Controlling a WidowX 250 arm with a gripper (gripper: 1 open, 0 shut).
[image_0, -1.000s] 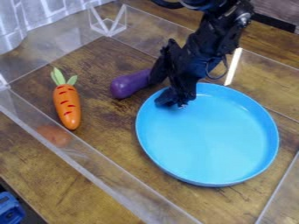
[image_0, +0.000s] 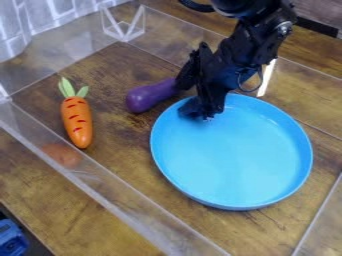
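The black gripper (image_0: 206, 88) hangs low over the back-left part of a round blue plate (image_0: 233, 160), its lower end at the plate's rim beside a purple toy eggplant (image_0: 148, 96). Its dark fingers overlap one another, so whether they are open or shut, or hold anything, is unclear. An orange toy carrot (image_0: 76, 119) with green leaves lies on the wooden surface at the left, apart from the plate.
Clear plastic walls border the work area on the left and front. A white utensil handle (image_0: 267, 73) shows behind the arm. A blue object (image_0: 7, 238) sits outside at the lower left. Bare wood surrounds the carrot.
The blue plate has shifted slightly left since a second ago. The carrot looks about the same.
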